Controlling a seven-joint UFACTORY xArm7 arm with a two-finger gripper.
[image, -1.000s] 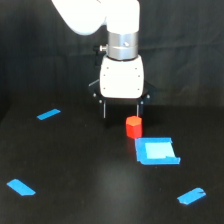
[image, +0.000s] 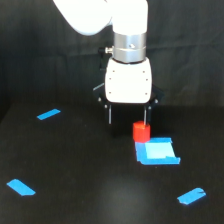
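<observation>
My gripper (image: 129, 119) hangs from the white hand at the upper middle of the view, its two dark fingers spread wide. Open space shows between them. A small red block (image: 142, 132) stands on the dark table just below and in front of the right finger; whether that finger touches it, I cannot tell. The block's lower edge overlaps the upper left border of a blue-taped square (image: 145, 157) with a pale centre. How much of the block rests on the tape is hard to make out.
Blue tape strips lie on the table at the left (image: 49, 114), front left (image: 20, 187) and front right (image: 191, 196). A dark curtain (image: 40, 60) hangs behind. The front middle of the table is clear.
The gripper has shifted slightly right and down, its fingers still apart. The red block has moved right and toward the camera, from just short of the taped square to its upper border.
</observation>
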